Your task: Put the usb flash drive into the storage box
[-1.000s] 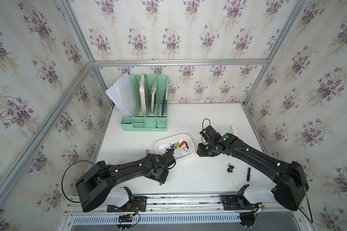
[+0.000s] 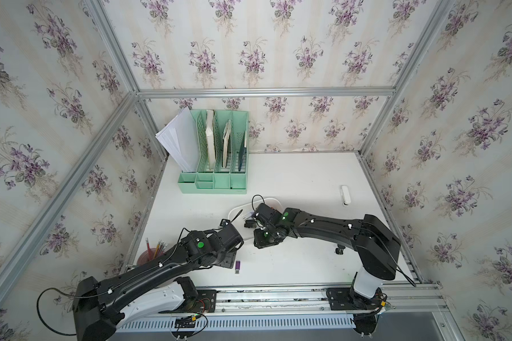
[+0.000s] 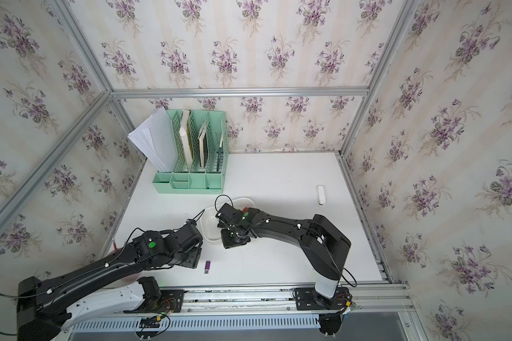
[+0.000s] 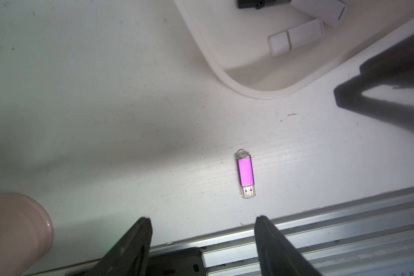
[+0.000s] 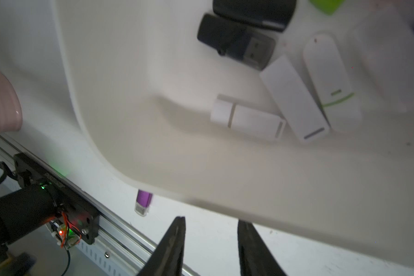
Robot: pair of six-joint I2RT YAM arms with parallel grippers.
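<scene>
The purple USB flash drive [image 4: 245, 172] lies flat on the white table, metal loop toward the white storage box [image 4: 223, 76] and clear-capped plug toward the front edge. In the right wrist view the box hides part of the drive [image 5: 144, 198]. Several other drives, black, white and green, rest inside the box. My left gripper is open and empty, up and left of the purple drive in the top views. My right gripper hangs over the box's front side, its fingers apart and nothing between them.
A pink cup [image 4: 16, 230] with pens stands at the front left. The green file organizer [image 2: 213, 184] is at the back left. A white object [image 2: 345, 195] and small black things [image 2: 339, 249] lie to the right. The right rear table is clear but for the white object.
My right arm has swung left from beside the box to over it, covering much of it. The left arm has drawn back left, uncovering the purple drive.
</scene>
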